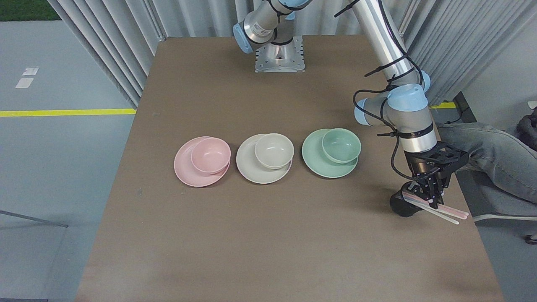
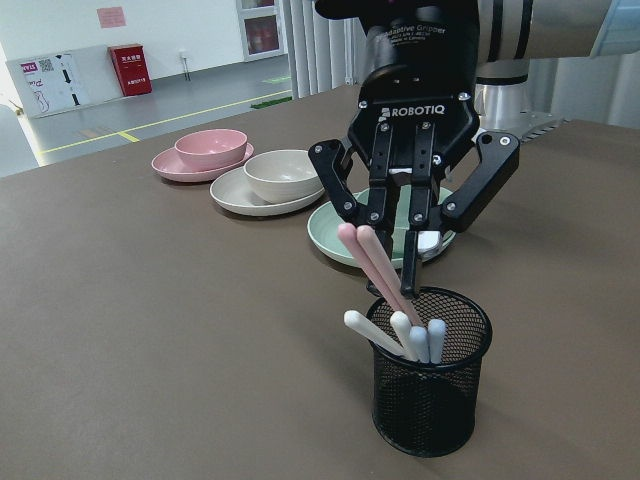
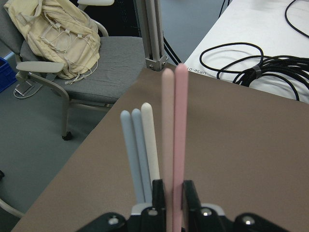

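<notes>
A black mesh pen holder (image 2: 424, 405) stands at the table's right, holding white and light blue chopsticks (image 2: 436, 340) and two pink chopsticks (image 2: 376, 255). My gripper (image 2: 393, 285) is low over the holder's mouth, its fingers around the upper pink pair's area. In the wrist view the pink chopsticks (image 3: 179, 121) rise between my fingertips; whether the fingers are closed on them is not clear. In the front view the gripper and holder are partly hidden by the arm.
Pink, white and green plates, each with a matching bowl (image 1: 210, 156) (image 1: 274, 151) (image 1: 342, 146), stand left of my arm. The front table is clear. A seated person's leg is beside the right edge.
</notes>
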